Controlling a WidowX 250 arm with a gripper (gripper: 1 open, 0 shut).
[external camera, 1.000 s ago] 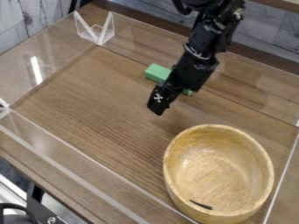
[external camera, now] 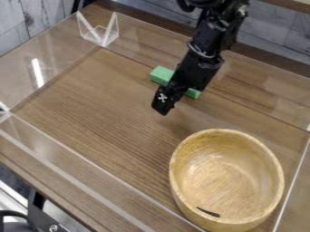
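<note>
My black gripper (external camera: 176, 95) reaches down from the top of the view, open, its fingers low over the wooden table (external camera: 97, 136) in front of a green block (external camera: 162, 74). The block lies partly hidden behind the arm, and its right end shows beside the gripper. Whether the fingers touch it or the table is not clear.
A large tan bowl (external camera: 227, 172) stands at the lower right. A clear plastic V-shaped stand (external camera: 100, 27) is at the back left. The left and middle of the table are clear. A raised board edge runs along the back right.
</note>
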